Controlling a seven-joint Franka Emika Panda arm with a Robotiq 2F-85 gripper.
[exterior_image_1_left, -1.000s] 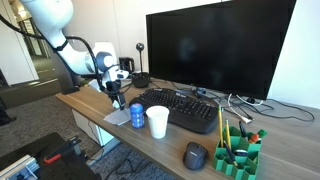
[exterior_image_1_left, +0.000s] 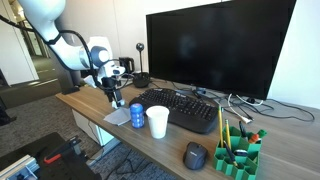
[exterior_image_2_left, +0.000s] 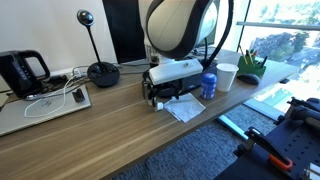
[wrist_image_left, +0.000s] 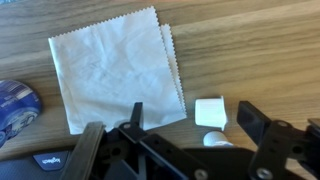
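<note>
My gripper stands open over the table, its dark fingers (wrist_image_left: 131, 137) spread apart. Below the gap, nearer the right finger, is a small white object with a square face (wrist_image_left: 210, 112), and a rounded white part (wrist_image_left: 215, 139) shows just beside it; whether these are one piece cannot be told. To the left lies a white cloth or tissue (wrist_image_left: 115, 70) with zigzag edges, folded on itself. In the second exterior view the gripper (exterior_image_2_left: 165, 98) hangs low beside that cloth (exterior_image_2_left: 184, 108).
A blue can (exterior_image_1_left: 137, 115) and a white cup (exterior_image_1_left: 158, 122) stand close to the cloth. Farther along are a black keyboard (exterior_image_1_left: 180, 108), a mouse (exterior_image_1_left: 195, 156) and a green pen holder (exterior_image_1_left: 238, 155). A kettle (exterior_image_2_left: 28, 70) occupies the other end; bare wood (exterior_image_2_left: 80, 135) lies between.
The arm and gripper have shifted slightly to the left in the first exterior view. The can, cup and cloth look unmoved.
</note>
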